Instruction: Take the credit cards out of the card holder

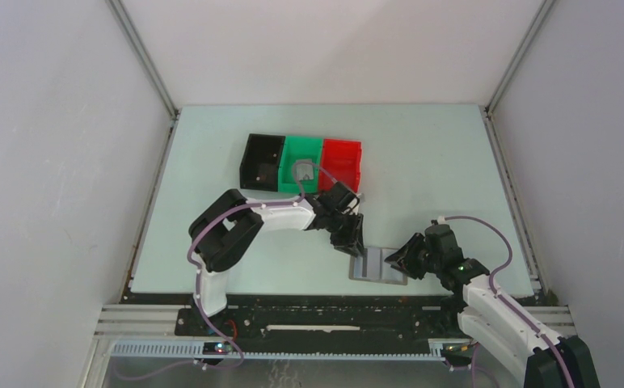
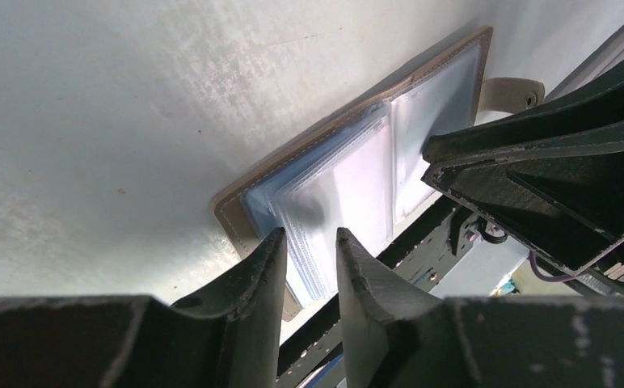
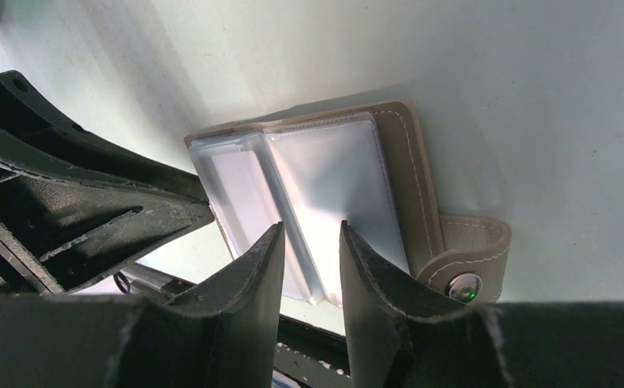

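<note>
An opened card holder (image 1: 377, 280) with a brown border and clear plastic sleeves lies flat near the table's front edge. Its sleeves (image 2: 357, 182) look whitish and translucent; whether cards sit inside them I cannot tell. My left gripper is open over the holder's left half, a narrow gap between its fingers. Over the right half, my right gripper also stands open, with nothing between its fingertips. The holder's snap tab (image 3: 474, 263) sticks out on its right side. Each wrist view also catches the other arm's gripper above the holder.
Three joined bins stand behind the left arm: black (image 1: 254, 139), green (image 1: 301, 140) and red (image 1: 341, 162). A pale card-like item (image 1: 304, 170) lies in the green one. The table's right and back-right areas are clear.
</note>
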